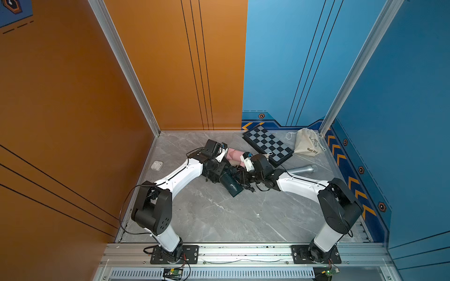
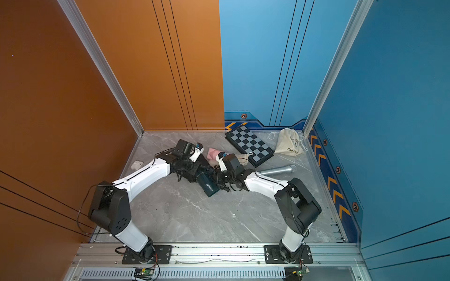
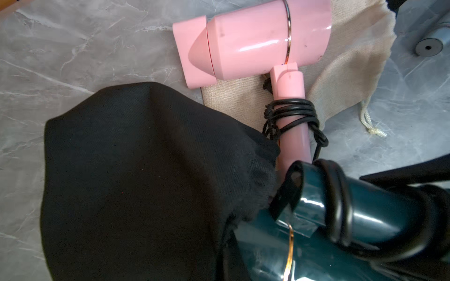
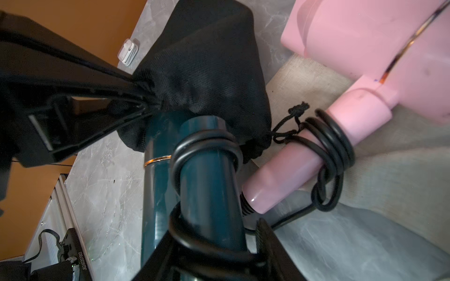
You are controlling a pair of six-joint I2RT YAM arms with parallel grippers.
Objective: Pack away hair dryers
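A dark green hair dryer (image 4: 154, 206) lies at mid-table, its far end inside the mouth of a black cloth bag (image 3: 140, 178). My left gripper is shut at the bag's opening, pinching the thin cloth rim. Around the green dryer's cord-wrapped handle (image 4: 208, 187), my right gripper is shut, with fingers (image 4: 276, 253) on either side. A pink hair dryer (image 3: 253, 39), its black cord wound round the handle, rests behind on a flat beige bag (image 3: 361, 61). Both arms partly hide these things in the top views.
A checkered board (image 1: 268, 144) and a filled beige drawstring bag (image 1: 309, 142) stand at the back right. A silvery cylinder (image 1: 302, 169) lies near the right arm. A small white item (image 1: 156, 165) sits far left. The front of the table is clear.
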